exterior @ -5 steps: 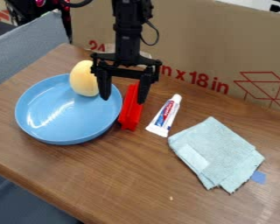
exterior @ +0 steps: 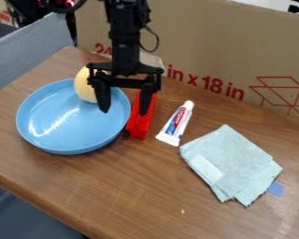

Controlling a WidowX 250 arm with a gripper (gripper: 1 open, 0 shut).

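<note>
My black gripper (exterior: pixel 124 101) hangs open over the right rim of a blue plate (exterior: pixel 59 117), its fingers either side of that area, near a red object (exterior: pixel 139 122) that lies right of the plate. A pale yellow rounded object (exterior: pixel 85 80) sits at the plate's back, partly behind the gripper. A toothpaste tube (exterior: pixel 176 123) lies to the right of the red object. A folded light blue cloth (exterior: pixel 234 163) lies at the right.
A cardboard box (exterior: pixel 227 51) stands along the back of the wooden table (exterior: pixel 152 205). The front of the table is clear. A grey padded edge borders the left.
My gripper has moved slightly left and down toward the plate and the yellow object over the last second. The objects on the table look unmoved.
</note>
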